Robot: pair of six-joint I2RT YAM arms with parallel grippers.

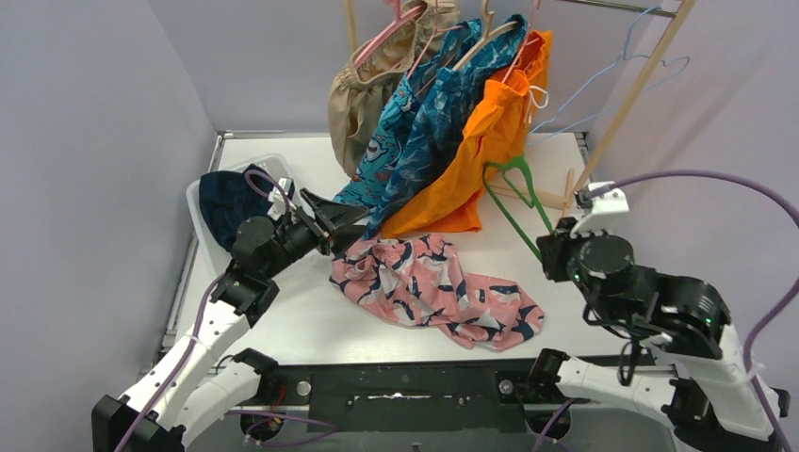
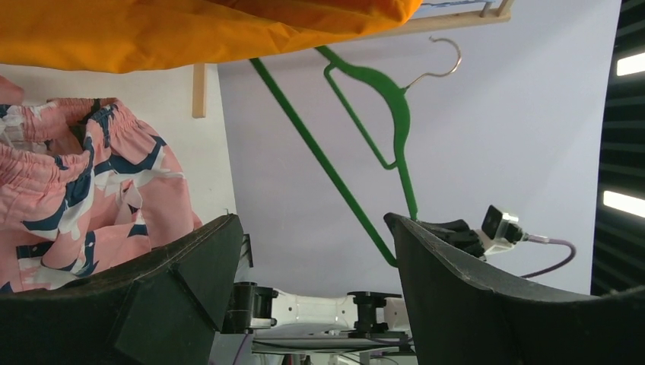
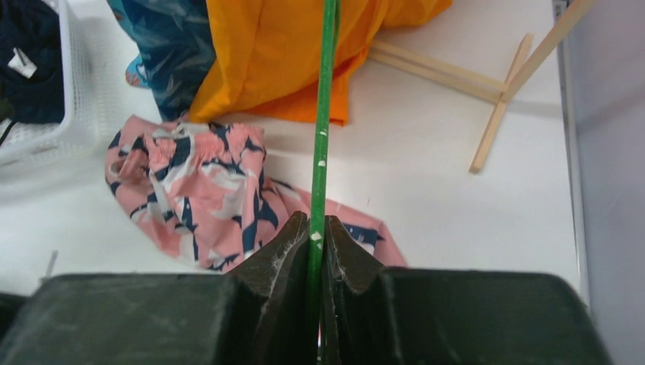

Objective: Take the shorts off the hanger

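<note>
Pink shorts point(image 1: 415, 287) with navy and white shapes lie crumpled on the white table, free of any hanger. Their elastic waistband point(image 2: 114, 114) shows in the left wrist view. A bare green hanger point(image 1: 521, 184) is held in the air to their right, and my right gripper is shut on one end of it. In the left wrist view the hanger's metal hook point(image 2: 449, 68) points away, with no cloth on its bars. My left gripper hovers at the shorts' upper left, its fingers apart and nothing between them.
Orange point(image 1: 513, 113), blue point(image 1: 443, 104) and beige shorts point(image 1: 363, 104) hang on the rack behind. An empty light-blue hanger point(image 1: 603, 71) hangs at right. A white basket point(image 1: 195, 202) with dark cloth stands at left. Wooden rack feet point(image 3: 490, 137) stand at the back right.
</note>
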